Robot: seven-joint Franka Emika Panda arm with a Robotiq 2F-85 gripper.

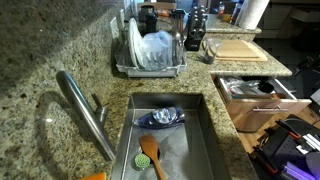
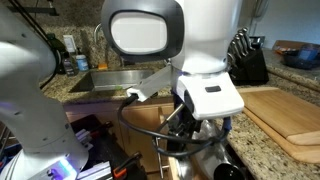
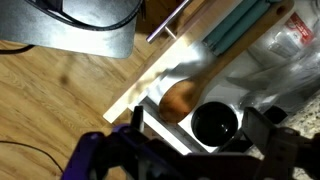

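My gripper stands open over an open drawer (image 3: 150,85). In the wrist view its dark fingers sit at the lower left and lower right, and nothing is held between them. Inside the drawer, a wooden spoon (image 3: 182,100) lies slantwise beside a round black container (image 3: 214,124), which is close to the gap between the fingers. Teal handles (image 3: 232,30) lie along the upper part of the drawer, with clear plastic packaging (image 3: 287,45) to their right. In exterior view 2 the large white arm (image 2: 150,60) hides much of the drawer.
A sink (image 1: 185,155) holds a blue packet (image 1: 161,118), a wooden utensil (image 1: 150,147) and a green-headed one. Behind it stands a rack with white plates (image 1: 155,50). A cutting board (image 1: 238,50) lies on the counter above the drawer. The knife block (image 2: 248,65) stands farther back.
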